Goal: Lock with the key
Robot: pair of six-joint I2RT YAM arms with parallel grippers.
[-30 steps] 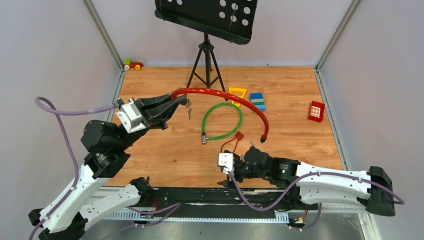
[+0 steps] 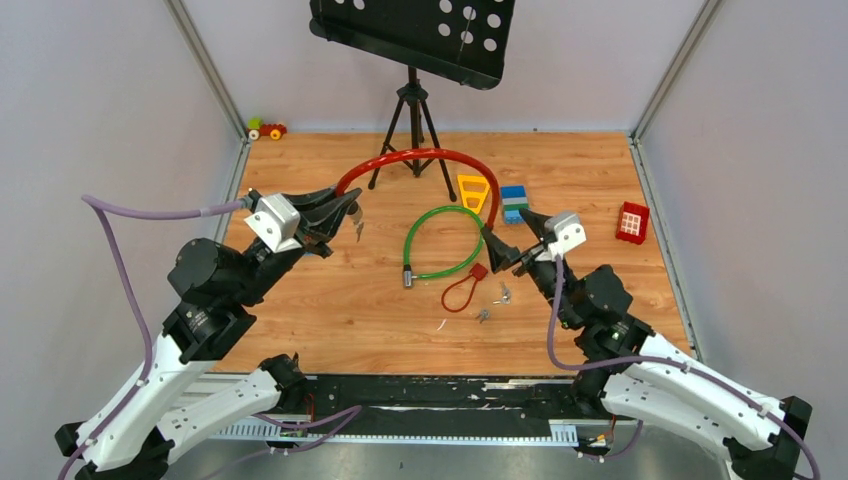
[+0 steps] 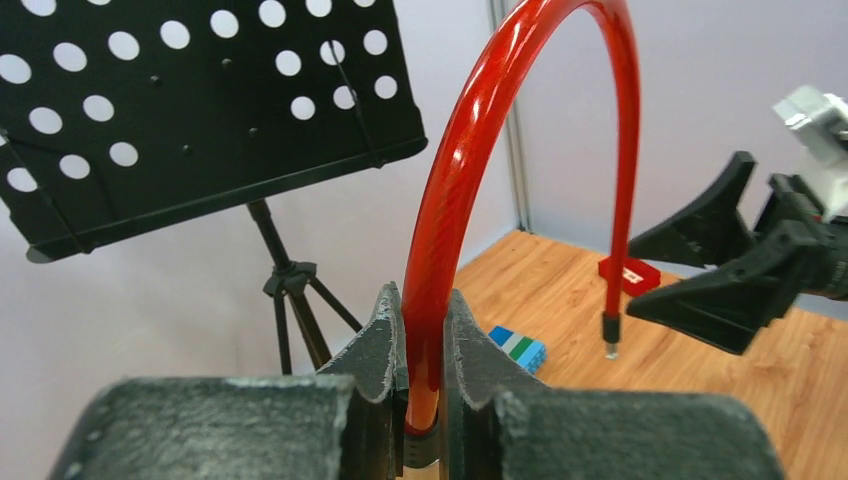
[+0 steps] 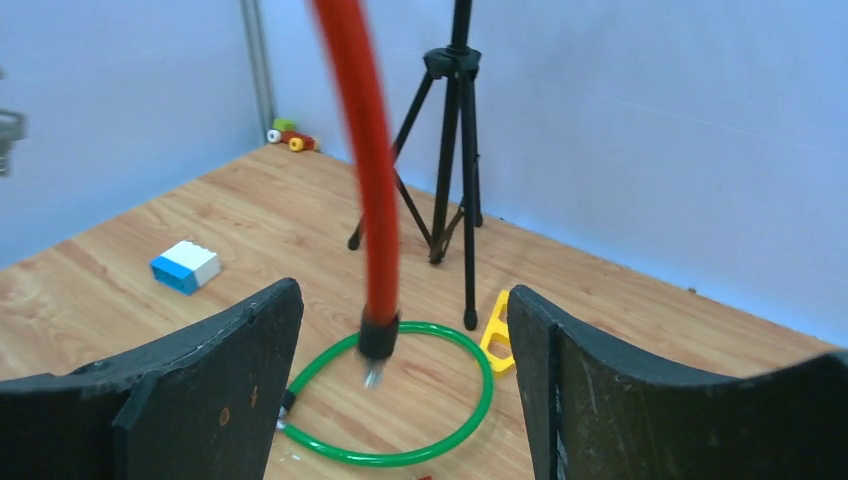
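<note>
A red cable lock [image 2: 425, 155] arches in the air, its near end pinched by my left gripper [image 2: 346, 199], which is shut on it. Keys [image 2: 358, 222] dangle just below that gripper. The lock's free end, a black collar [image 3: 611, 330] with a small metal pin, hangs downward in the left wrist view. My right gripper [image 2: 508, 232] is open beside this hanging end. In the right wrist view the black collar [image 4: 378, 340] appears in line with the gap between the open fingers, not clamped. The lock body at the left gripper is mostly hidden.
A green cable lock [image 2: 412, 235] lies on the table, near a small red loop [image 2: 460, 296] and loose keys [image 2: 503, 293]. Behind stand a yellow piece [image 2: 473, 190], a blue block [image 2: 514, 203] and a black music stand [image 2: 413, 95]. A red box [image 2: 632, 222] sits far right.
My right gripper has risen from the table's front and swung toward the back right, up to the cable's free end. The free end swung back and left; the left gripper shifted slightly.
</note>
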